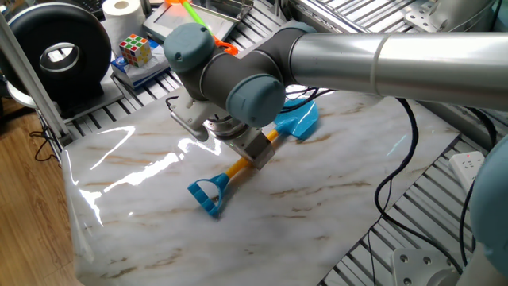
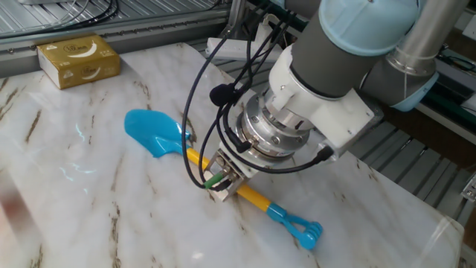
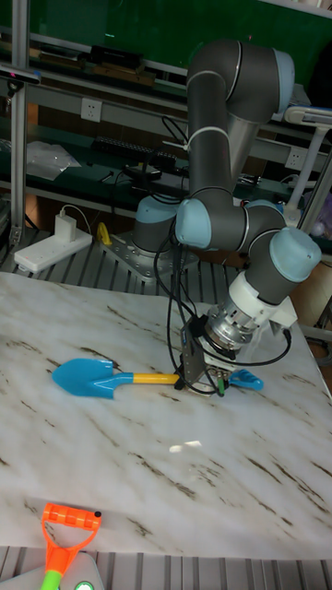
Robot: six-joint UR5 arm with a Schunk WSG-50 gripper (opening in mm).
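Note:
A toy shovel with a blue blade (image 1: pixel 300 119), a yellow shaft (image 1: pixel 236 168) and a blue D-shaped handle (image 1: pixel 209 195) lies flat on the marbled table top. Over the middle of its shaft stands my gripper (image 2: pixel 222 186), pointing down, with its lower end at the shaft in exterior view 2. In exterior view 3 the gripper (image 3: pixel 205 382) covers part of the shaft near the handle end, while the blade (image 3: pixel 90 378) is in full sight. Housing and cables hide the fingertips, so their opening and any grip on the shaft cannot be made out.
A golden box (image 2: pixel 79 61) sits at the table's far edge in exterior view 2. Off the table are an orange-and-green toy handle (image 3: pixel 69 531), a puzzle cube (image 1: pixel 136 50) and a power strip (image 1: pixel 470 173). Much of the marbled surface (image 1: pixel 262 246) is clear.

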